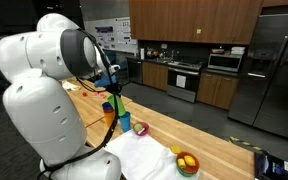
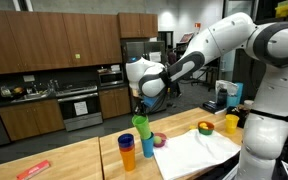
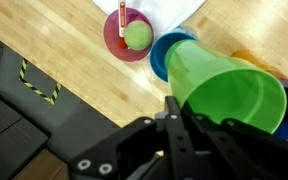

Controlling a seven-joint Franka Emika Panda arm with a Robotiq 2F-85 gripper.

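A translucent green cup (image 3: 229, 92) is pinched at its wall by my gripper, which is shut on it. In exterior view 2 the green cup (image 2: 141, 125) hangs below the gripper, close over a blue cup (image 2: 148, 145). The wrist view shows part of that blue cup (image 3: 162, 53) past the green one's side; whether the two touch, I cannot tell. An orange cup (image 2: 128, 160) stands beside them with a dark blue cup (image 2: 126, 142) at its top. The green cup partly covers this pair in the wrist view.
A pink bowl (image 3: 113, 42) with a light green ball lies near the blue cup. Farther along the counter are a bowl (image 1: 188, 168) of yellow fruit and a yellow cup (image 2: 231, 124). A white cloth (image 2: 189, 155) covers part of the counter.
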